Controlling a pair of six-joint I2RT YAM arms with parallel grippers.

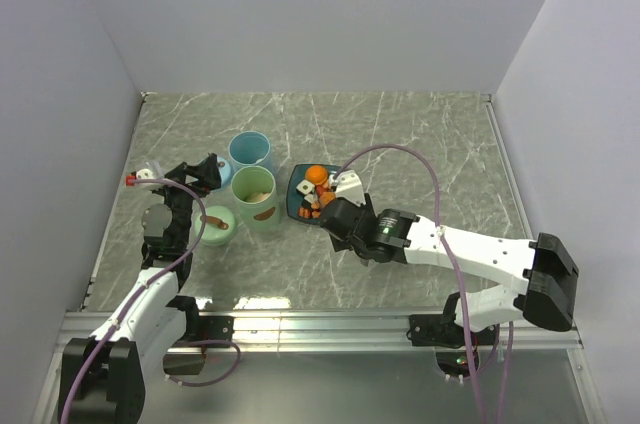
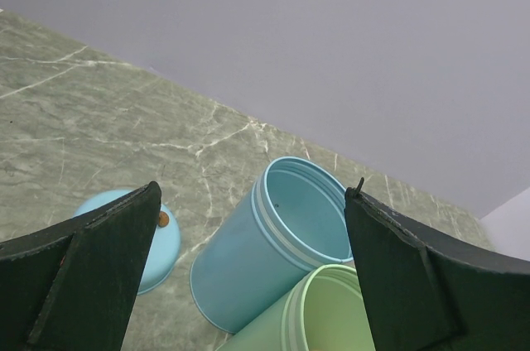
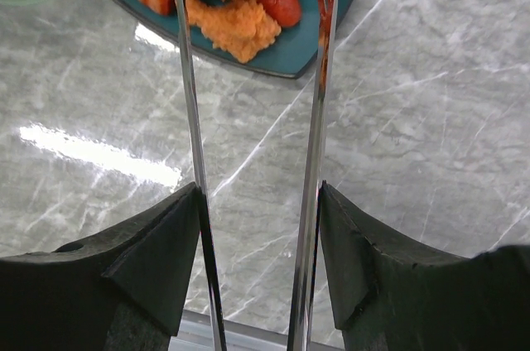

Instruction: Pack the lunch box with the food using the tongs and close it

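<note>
A dark teal lunch box (image 1: pixel 296 208) holds fried chicken (image 3: pixel 236 30), strawberries, rice pieces and other food. My right gripper (image 1: pixel 352 214) hangs over its near right side, holding long metal tongs (image 3: pixel 311 202) reaching onto the food; whether anything is between the tips is unclear. My left gripper (image 1: pixel 205 169) stands open at the left, above the containers, with nothing between its fingers. A green cup (image 1: pixel 256 214) with food inside and a blue cup (image 1: pixel 249 149) stand left of the box.
A green round lid (image 1: pixel 213 232) and a blue round lid (image 2: pixel 161 252) lie by the cups. The table's back and right areas are clear. Walls enclose three sides, with a metal rail along the front.
</note>
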